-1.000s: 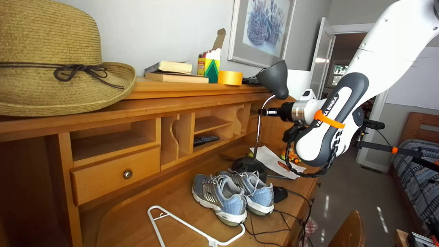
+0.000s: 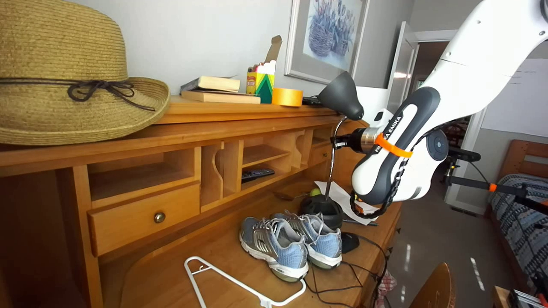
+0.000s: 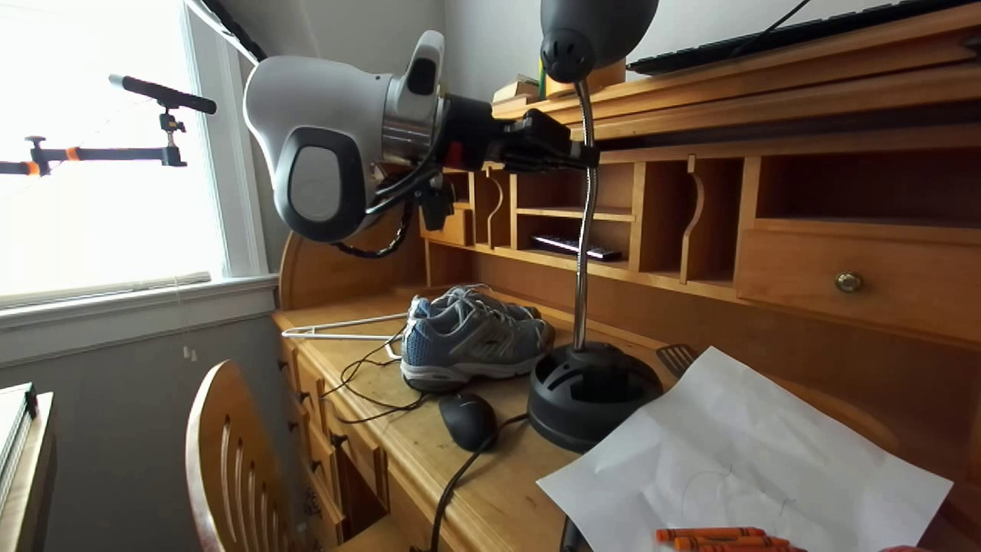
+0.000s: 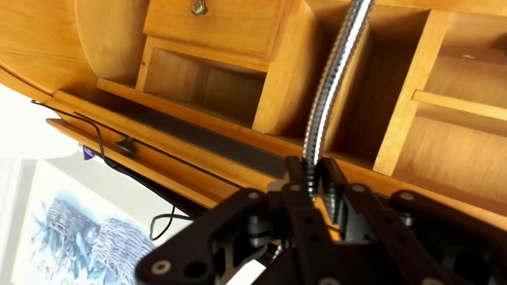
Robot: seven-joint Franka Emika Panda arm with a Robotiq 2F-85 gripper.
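Observation:
A black desk lamp with a silver flexible neck stands on the desk; its shade tips toward the right in exterior view 1, and its round base shows clearly in exterior view 2. My gripper is shut on the lamp's neck, which runs between the fingertips in the wrist view. In exterior view 2 the gripper meets the neck a short way below the shade. Whether the base sits flat on the desk is hard to tell.
Blue-grey sneakers, a white hanger and a black mouse lie near the lamp base. White paper with orange crayons covers desk beside it. Shelf compartments stand behind; tape sits on top.
In exterior view 1, the arm has swung and turned slightly toward the camera. The lamp's shade, neck and base have shifted a little right and nearer. Shoes and hanger are unmoved.

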